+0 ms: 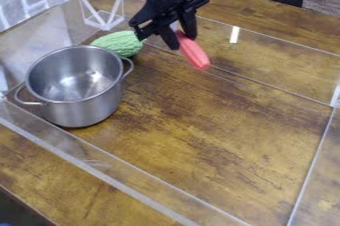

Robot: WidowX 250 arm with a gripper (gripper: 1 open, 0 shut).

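Observation:
The black gripper hangs at the top centre of the camera view, shut on a long red object that tilts down toward the lower right. To its left, a light green ridged object rests beside a steel pot with two handles, which stands at the left and looks empty.
The wooden table is clear across the middle and right. Transparent strips or panels run along the left, back and right. A small white strip is at the back right, and a white rack lies along the top left edge.

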